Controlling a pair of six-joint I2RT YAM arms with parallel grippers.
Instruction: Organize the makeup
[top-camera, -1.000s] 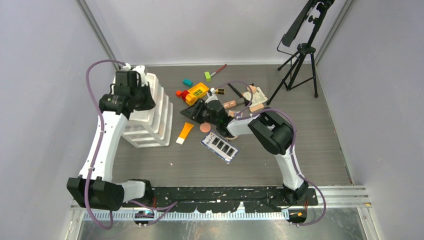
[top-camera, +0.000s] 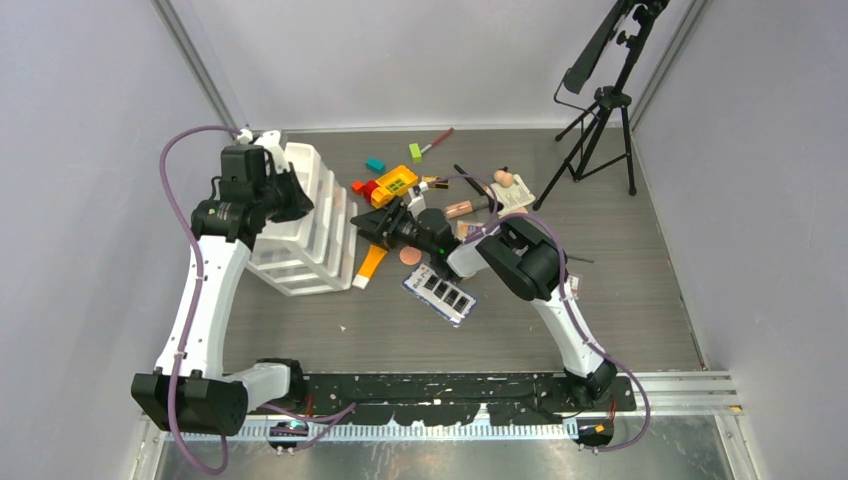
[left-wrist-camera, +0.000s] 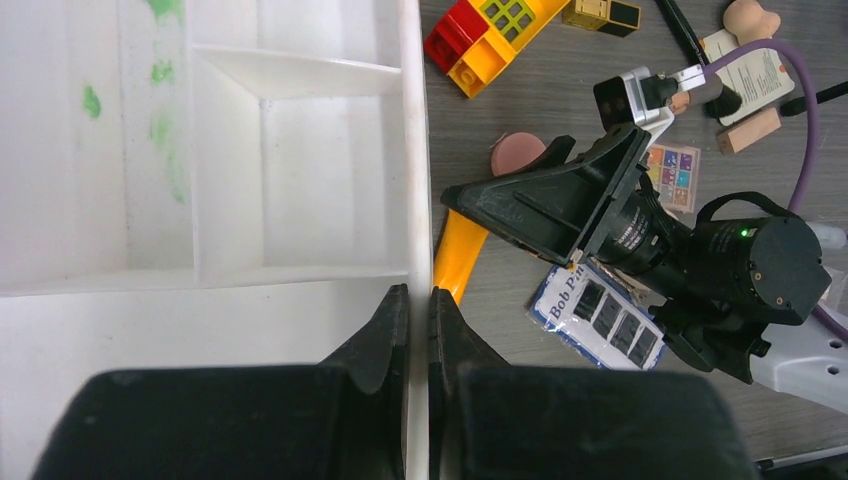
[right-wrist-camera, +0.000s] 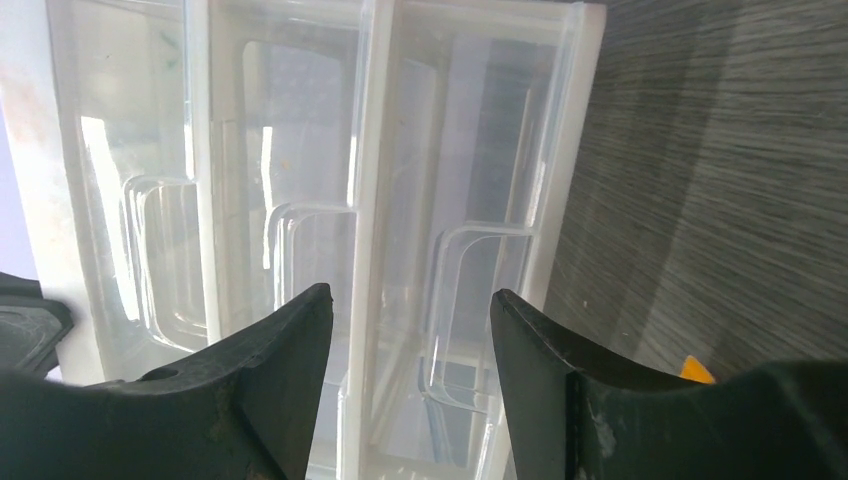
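Note:
A white organizer (top-camera: 318, 240) with clear drawers stands at left, an open divided tray (left-wrist-camera: 330, 180) on its top. On the tray's right rim my left gripper is shut. In front of the drawer fronts (right-wrist-camera: 290, 150), my right gripper is open, its fingers apart; whether they touch the unit, I cannot tell. An orange tube (top-camera: 372, 262) with a white cap lies near the organizer. Close to it lie a round pink compact (top-camera: 410, 256), a "Bob" palette (top-camera: 440, 294) and a small colour palette (left-wrist-camera: 672, 178), part hidden by the arm.
Yellow and red toy blocks (top-camera: 394, 186), a teal block (top-camera: 375, 164) and a green block (top-camera: 415, 152) lie behind the right gripper. Brushes, a sponge (top-camera: 503, 177) and a card are farther right. A black tripod (top-camera: 612, 98) stands at back right. The front floor is mostly clear.
My right gripper has moved left, up to the organizer. The organizer's drawer side has shifted a little to the right, while the left arm has edged left.

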